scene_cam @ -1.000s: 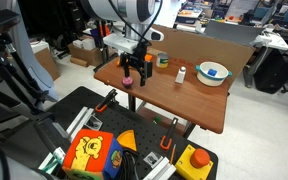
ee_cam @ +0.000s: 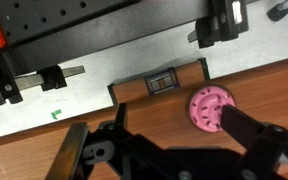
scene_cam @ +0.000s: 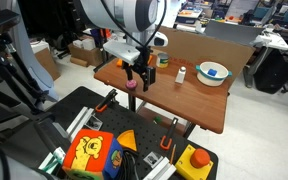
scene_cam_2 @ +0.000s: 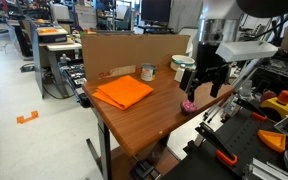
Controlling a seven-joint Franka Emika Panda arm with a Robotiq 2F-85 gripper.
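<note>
A round pink object (scene_cam_2: 189, 105) rests near the table's front edge. From above, in the wrist view, the pink object (ee_cam: 210, 103) shows a circular rim, and the right finger covers its lower right part. My gripper (scene_cam: 138, 78) hangs over that edge, close to the pink object (scene_cam: 131, 84). Its two dark fingers stand wide apart in the wrist view, where the open gripper has brown tabletop and the pink object showing between the fingertips. The pink object is off-centre, toward the right finger. In exterior view 2 my gripper (scene_cam_2: 205, 84) appears above and behind it.
An orange cloth (scene_cam_2: 124, 92) lies on the wooden table (scene_cam: 199, 103). A white bottle (scene_cam: 181, 75) and a white-and-blue bowl (scene_cam: 214, 72) stand farther right, with a can (scene_cam_2: 148, 72) at the back. The table's right front part is clear.
The gripper has shifted slightly and sits a little lower near the pink object. Its fingers remain apart. The other table objects look unmoved.
</note>
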